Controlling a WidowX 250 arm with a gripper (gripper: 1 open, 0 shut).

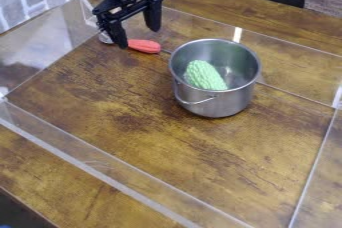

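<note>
My gripper point(131, 20) hangs open at the upper left of the camera view, over the table just above and left of a red object point(144, 46), with nothing seen between its fingers. To the right stands a steel pot point(225, 102) with a light green, ridged object point(203, 76) inside. A small silvery item point(104, 36), partly hidden behind the gripper, lies left of the red object.
The wooden table point(160, 172) is bare in the front and middle left. Clear barriers or sheets run along the left and right edges of the work area.
</note>
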